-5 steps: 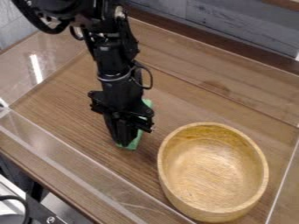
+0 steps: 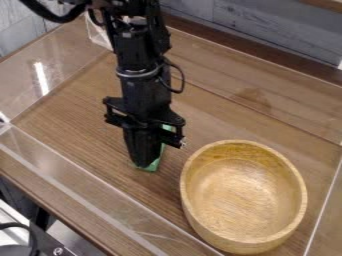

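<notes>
My gripper (image 2: 143, 147) points down at the centre of the camera view, low over the wooden counter (image 2: 74, 165). A green object (image 2: 154, 160) lies just behind and below its tip, mostly hidden by the black gripper body. The fingers are hard to make out against it, and whether anything is between them does not show clearly.
A large tan bowl (image 2: 243, 195) stands at the front right, close beside the gripper. The counter behind and to the left is clear except for a whitish object near the back, up to the grey wall at the back. Dark cables show at the left edge.
The gripper has risen a little since about a second ago. The green object stays in nearly the same place; the bowl has not moved.
</notes>
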